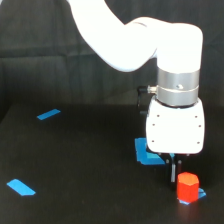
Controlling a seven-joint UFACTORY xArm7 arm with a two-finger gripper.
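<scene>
A small red block (pixel 187 188) with a faceted top stands at the lower right of the camera view. It covers part of a blue patch (pixel 201 193) on the dark surface. Just behind and above the block is my gripper (pixel 177 170), under the white hand, its thin dark fingers pointing down. Their tips come close to the block's upper left side; whether they touch it is unclear. Against the dark background I cannot make out how far apart the fingers are.
A larger blue patch (pixel 147 152) lies partly hidden behind the hand. Blue strips mark the table at the back left (pixel 48 114) and front left (pixel 20 187). The dark table (pixel 85 165) is otherwise clear across its middle and left, with a black curtain behind.
</scene>
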